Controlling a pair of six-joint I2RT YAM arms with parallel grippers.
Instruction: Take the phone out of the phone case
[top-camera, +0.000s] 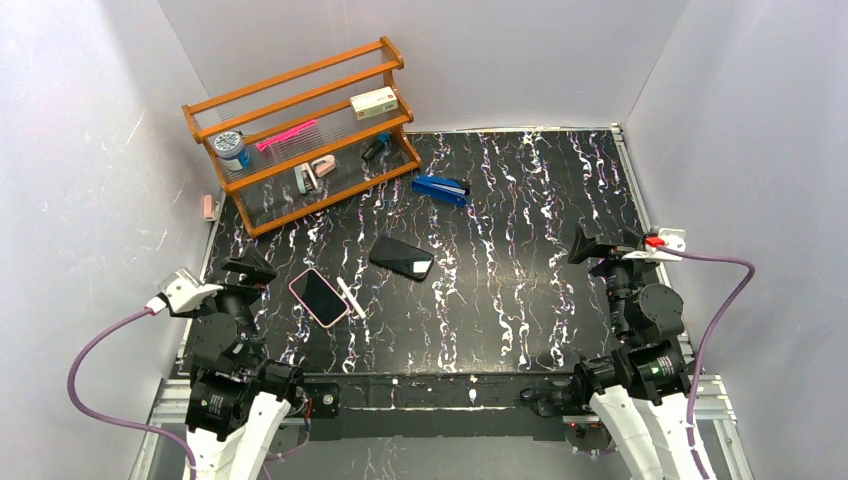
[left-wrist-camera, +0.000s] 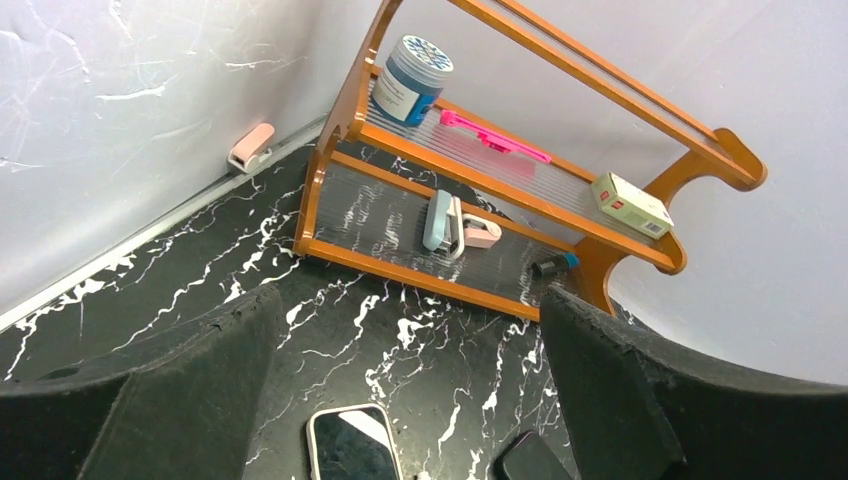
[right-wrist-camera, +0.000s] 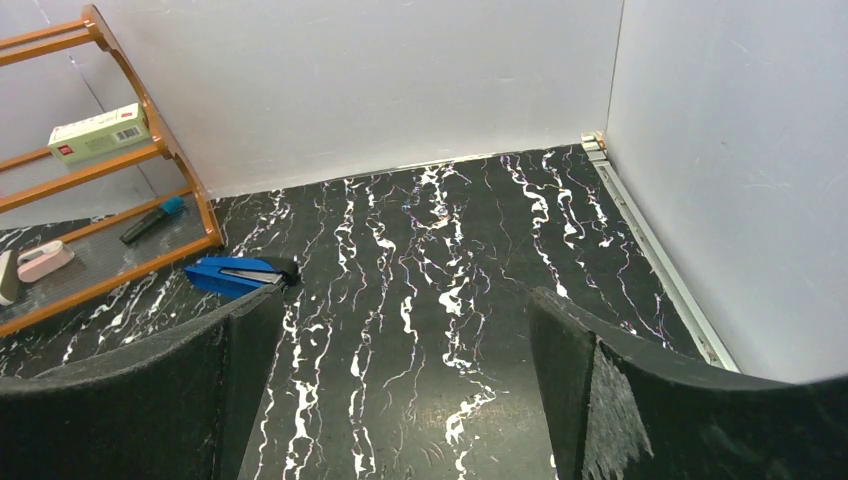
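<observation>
Two phone-like objects lie flat on the black marbled table. One, with a pink-edged rim, is the phone (top-camera: 319, 297) at the left; it shows at the bottom of the left wrist view as a phone (left-wrist-camera: 353, 444). The other is a black phone or case (top-camera: 401, 258) nearer the middle, partly visible as a dark rounded corner (left-wrist-camera: 531, 458). Which of them is in a case, I cannot tell. My left gripper is open and empty, raised left of the pink-edged phone. Far to the right, my right gripper hangs open with nothing between its fingers.
A white stick (top-camera: 351, 297) lies right of the pink-edged phone. A blue stapler (top-camera: 441, 189) rests near the back. The wooden rack (top-camera: 330, 199) at the back left holds a jar (top-camera: 231, 150), a box (top-camera: 374, 103) and small items. The table's right half is clear.
</observation>
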